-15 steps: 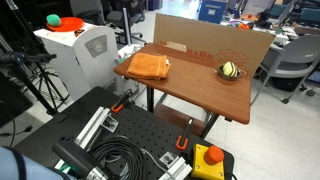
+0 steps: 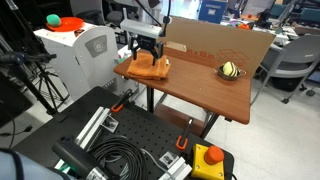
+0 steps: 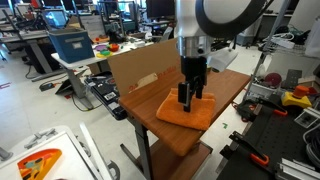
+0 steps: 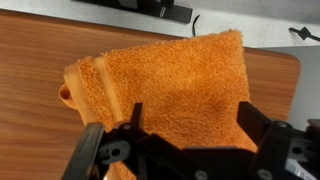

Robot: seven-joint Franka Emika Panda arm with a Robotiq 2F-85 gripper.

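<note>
An orange towel [image 2: 149, 68] lies folded on the left part of the brown wooden table. My gripper [image 2: 144, 52] is low over it, pointing down. In the wrist view the towel [image 4: 185, 95] fills the middle, with a folded band and a loop along its left side. The dark fingers [image 4: 258, 118] stand wide apart, the gripper open with towel visible below the gap. From the other side, the gripper [image 3: 186, 100] appears just above the towel [image 3: 187, 112]; whether the tips touch the cloth I cannot tell.
A round bowl [image 2: 229, 72] with something yellow sits at the table's far right. A cardboard panel [image 2: 215, 41] stands along the back edge. Bare wood lies between the towel and the bowl. A red emergency button [image 2: 213, 155] is on a yellow box in front.
The arm was out of view a second ago, and now is above the towel. Now it has come down close over the cloth. The towel and bowl look unmoved.
</note>
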